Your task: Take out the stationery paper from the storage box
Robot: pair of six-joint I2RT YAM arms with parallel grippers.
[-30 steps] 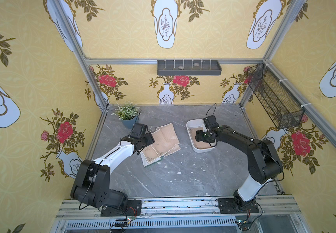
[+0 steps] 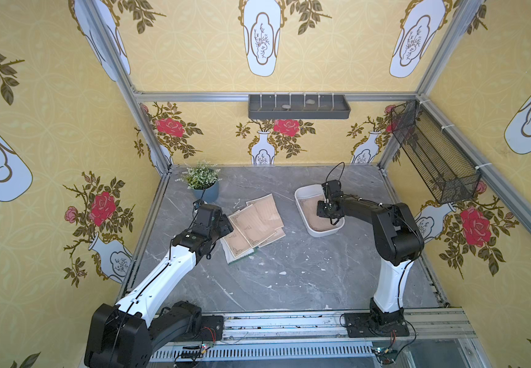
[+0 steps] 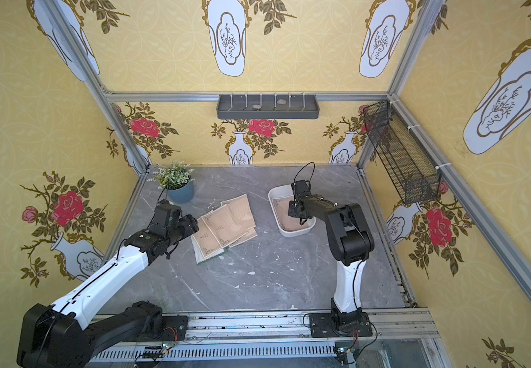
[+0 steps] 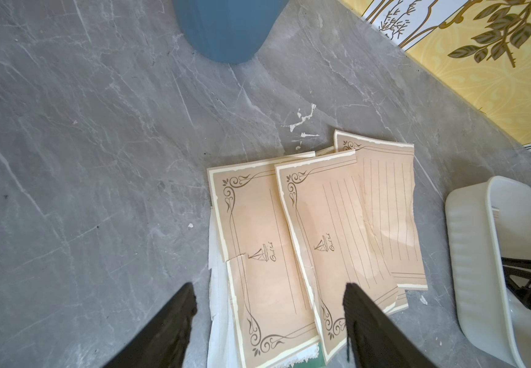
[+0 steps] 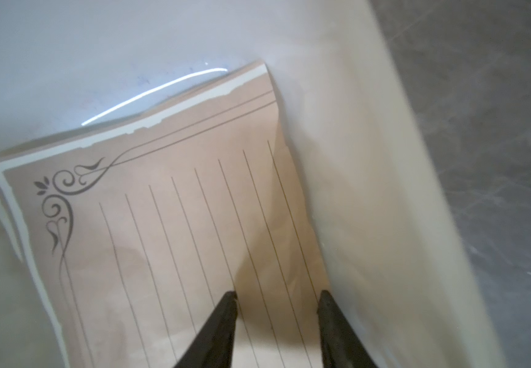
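Note:
The white storage box (image 2: 302, 227) holds lined beige stationery paper (image 5: 173, 257) with a scroll-patterned corner. My right gripper is down inside the box over the paper, fingers part open near the paper's side edge; whether they touch it is unclear. More stationery sheets (image 4: 333, 233) lie overlapped on the table left of the box. My left gripper stands open above their left part, nothing between its fingers.
A potted plant (image 2: 205, 190) stands behind the loose sheets. A grey shelf (image 2: 298, 113) is on the back wall and a wire basket (image 2: 437, 159) on the right wall. The front-middle table is clear.
My left arm has moved back toward the left. My right arm has changed its pose, its gripper staying within the box and shifting slightly.

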